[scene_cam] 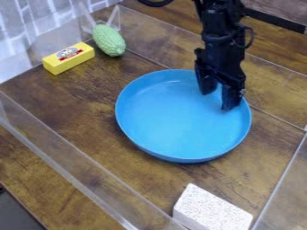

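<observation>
A large blue round dish (pixel 174 121) lies on the dark wooden surface in the middle of the camera view. My black gripper (pixel 220 83) reaches down from the top over the back right of the dish, low at its rim. Its fingertips are dark and blurred against the dish, so whether it is open, shut or holding the rim cannot be seen clearly.
A yellow box (pixel 68 58) and a green corn-like object (pixel 107 39) lie at the back left. A white block (pixel 211 210) lies at the front right. Bare wood (pixel 72 126) is left of the dish.
</observation>
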